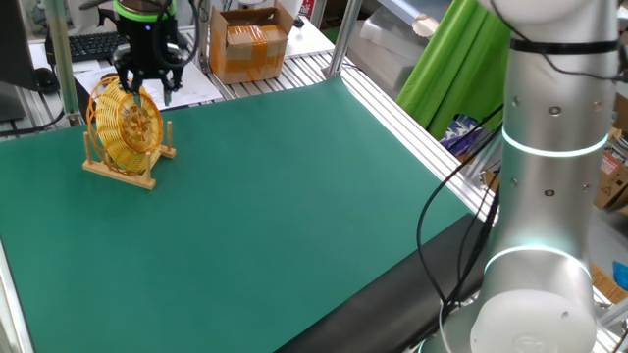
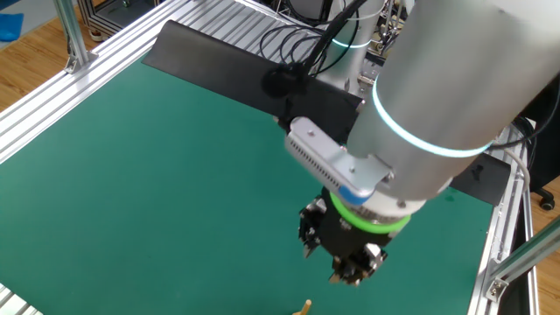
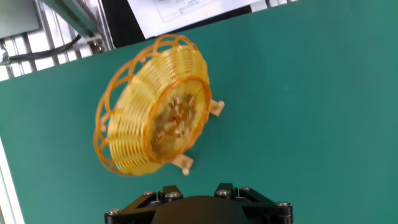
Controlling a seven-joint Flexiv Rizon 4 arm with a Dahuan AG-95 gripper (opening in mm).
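A yellow wicker basket with an orange rim stands on its side in a small wooden rack, at the far left of the green table in exterior view 1. My gripper hangs by the basket's upper edge in that view, its fingertips apart and nothing seen between them. In the wrist view the basket is tilted, its base facing right, clear of the gripper. Most of the rack is hidden behind it there. Exterior view 2 shows the gripper but not the basket.
Behind the table's far edge lie white papers, a keyboard and a cardboard box. A metal post rises near the basket. The green tabletop is bare across its middle and right.
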